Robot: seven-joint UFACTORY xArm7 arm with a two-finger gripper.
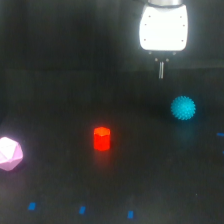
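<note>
High in the view, toward the right, hangs my white gripper [161, 70], its thin fingers close together and too small to judge. Nothing shows between them. Below and to the right of it, clear of the fingers, rests a teal gear-like round thing [183, 108]. A red faceted block [102, 139] stands left of the middle, well away from the gripper. Close to the left edge lies a pink many-sided ball [9, 153], partly cut off by the frame.
Small blue marks dot the dark floor: one at the lower left [31, 206], another to its right [82, 210], a third farther right [130, 214]. The dark surface between the red block and the teal thing is bare.
</note>
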